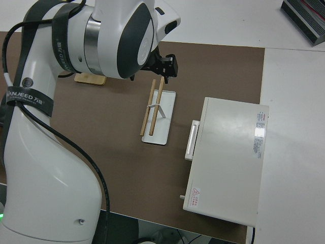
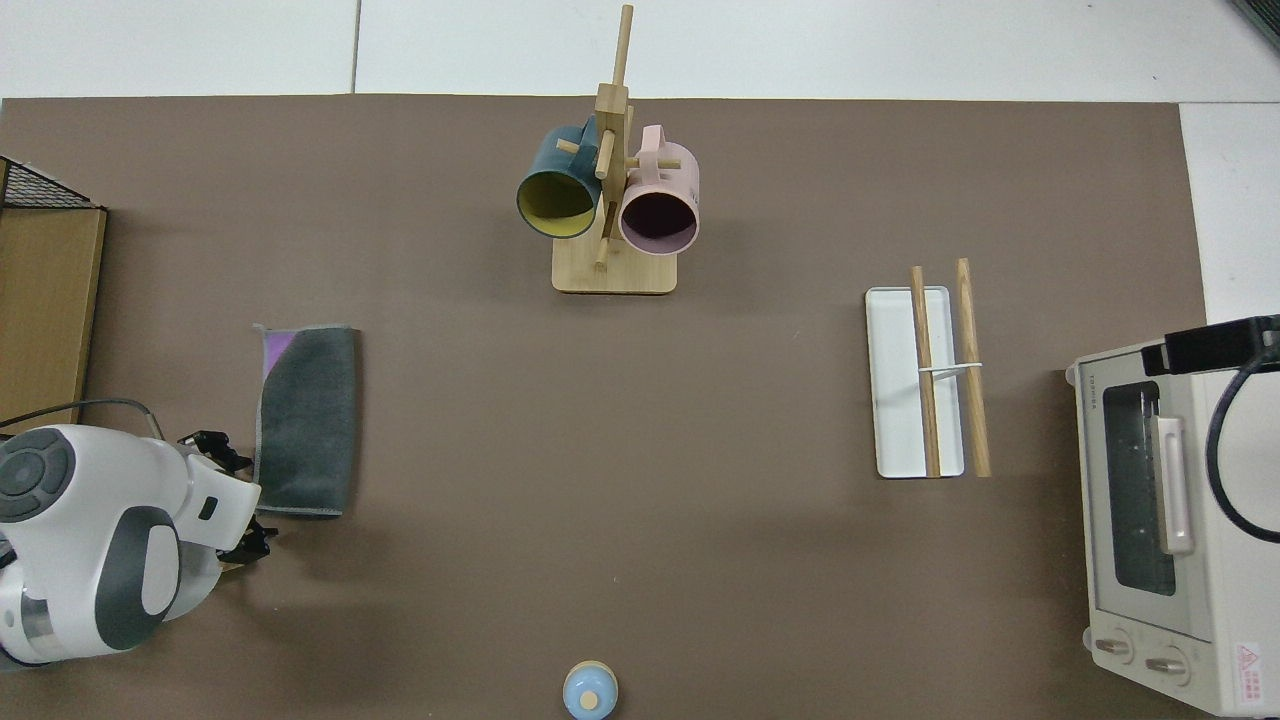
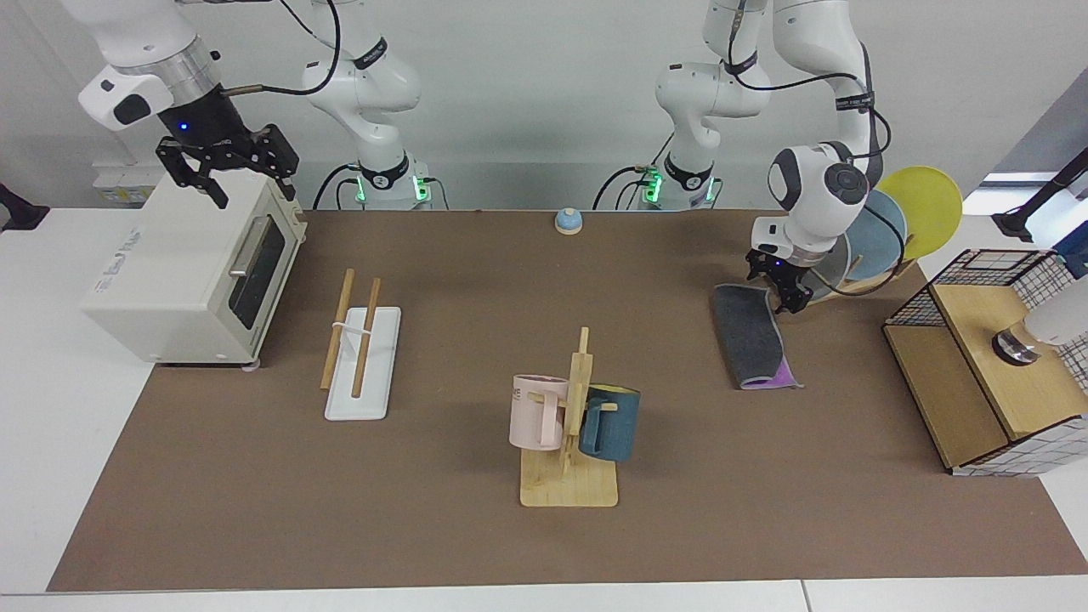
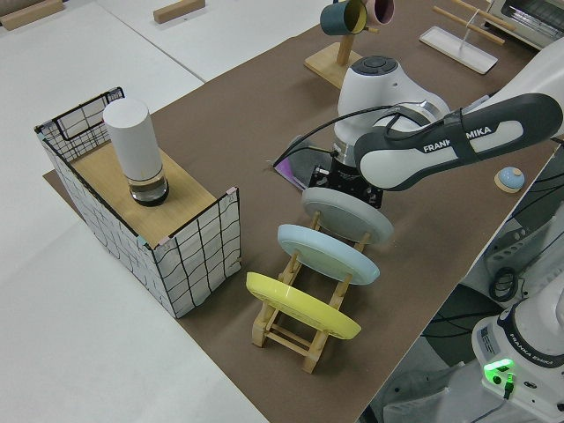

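Note:
One gripper (image 3: pixel 780 280), black, is low beside a dark grey cloth (image 2: pixel 306 420) with a purple corner and a rack of grey, blue and yellow plates (image 4: pixel 304 308); its fingers are partly hidden by the white arm, so whether it is open or shut is unclear. The other gripper (image 3: pixel 214 173) hangs above the white oven (image 2: pixel 1182 528), with nothing clearly visible between its fingers. A mug tree (image 2: pixel 612 276) holds a teal mug (image 2: pixel 554 162) and a pink mug (image 2: pixel 669 186).
A white tray with two wooden sticks (image 2: pixel 894 384) lies beside the oven. A wire-sided wooden shelf (image 2: pixel 42 312) bears a white cylinder (image 4: pixel 132 145). A small blue round object (image 2: pixel 590 702) sits at the table edge. The middle is clear.

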